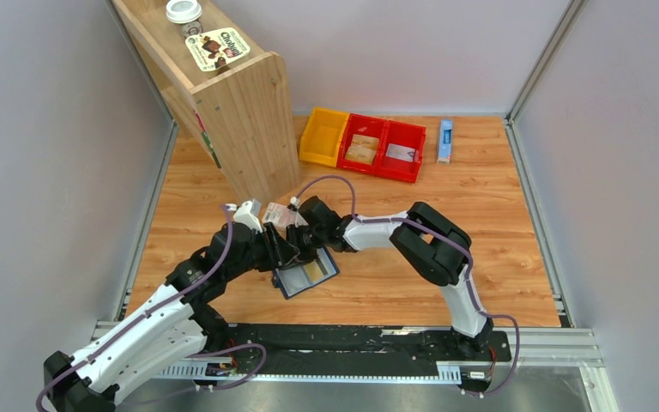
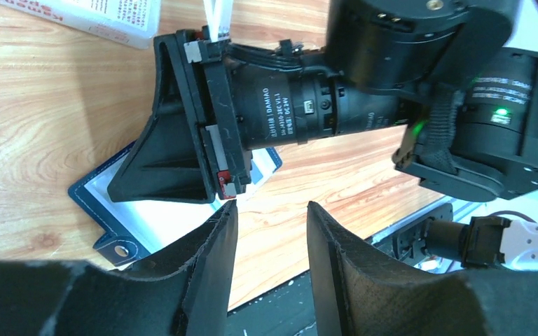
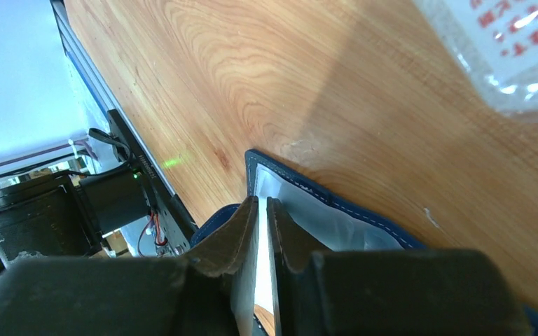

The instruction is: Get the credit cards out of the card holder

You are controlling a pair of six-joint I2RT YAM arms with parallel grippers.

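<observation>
The card holder [image 1: 305, 279] lies open on the table below both grippers, with pale sleeves and dark blue edges, partly hidden by the arms. In the left wrist view its white inside [image 2: 161, 220] shows under my right gripper, which sits low over it. In the right wrist view the right gripper is shut on part of the holder [image 3: 329, 224], seemingly a sleeve; exactly what is pinched is unclear. My left gripper stands part open above, beside the right one, with nothing seen between its fingers.
A clear package [image 3: 497, 49] lies just behind the holder. A wooden shelf [image 1: 240, 129] stands at back left, with yellow [image 1: 322, 133] and red [image 1: 405, 163] bins and a blue box [image 1: 445, 142] along the back. Bare table is at right.
</observation>
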